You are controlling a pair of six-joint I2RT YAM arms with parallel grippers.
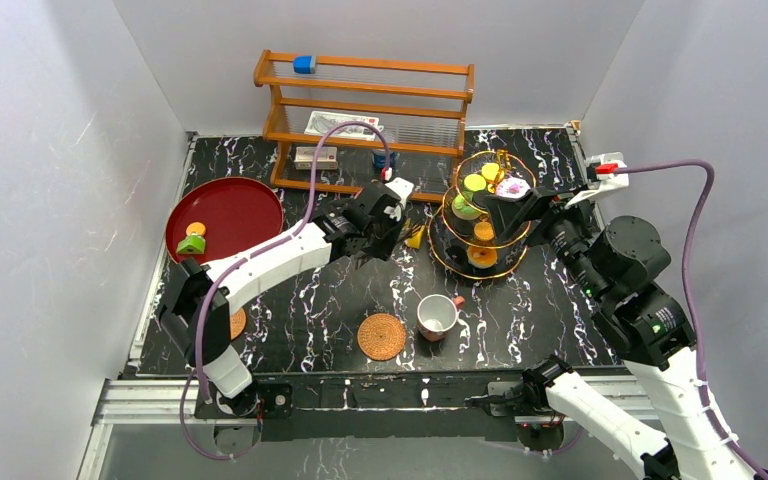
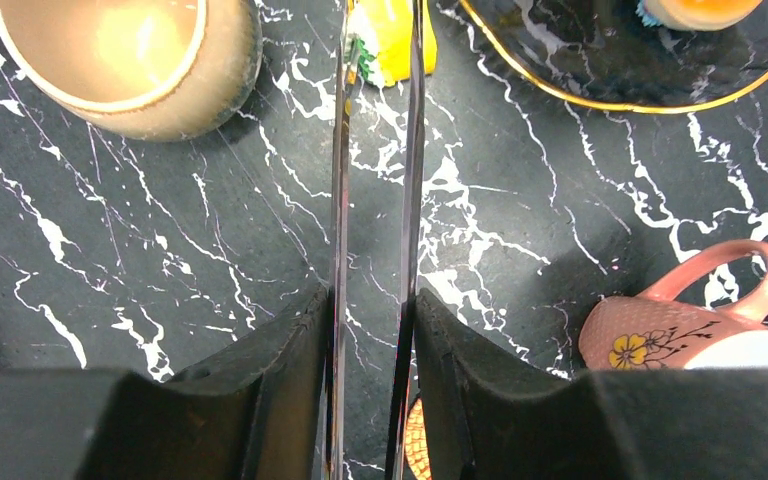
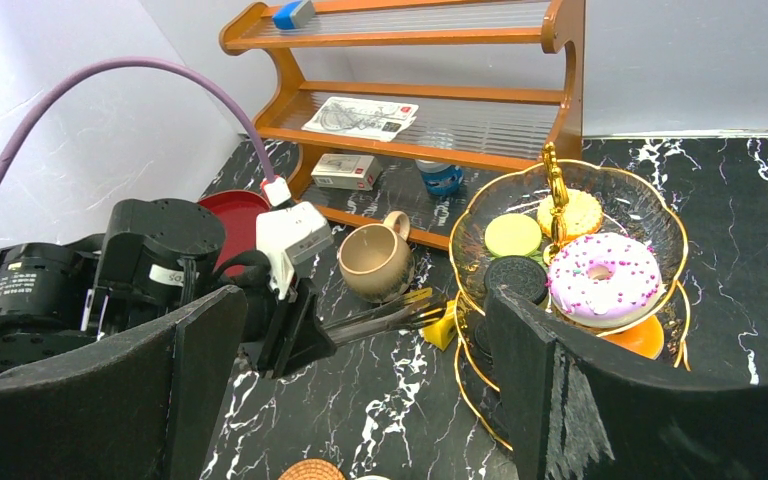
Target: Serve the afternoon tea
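Observation:
My left gripper is part open in the left wrist view, its long fingertips at a yellow piece (image 2: 385, 50) on the counter beside the tiered stand (image 1: 480, 272); whether they grip it is unclear. A tan mug (image 2: 140, 110) sits just left of it, and a pink flowered mug (image 2: 650, 335) stands near the front. My right gripper is open above the stand's right side, which holds a donut (image 3: 603, 295), cookies and cakes. A red plate (image 1: 222, 210) at the left carries small treats.
A wooden rack (image 1: 365, 85) stands at the back with boxes and a jar. Woven coasters (image 1: 381, 337) lie at the front. The counter's front middle is fairly clear around the coaster and mug.

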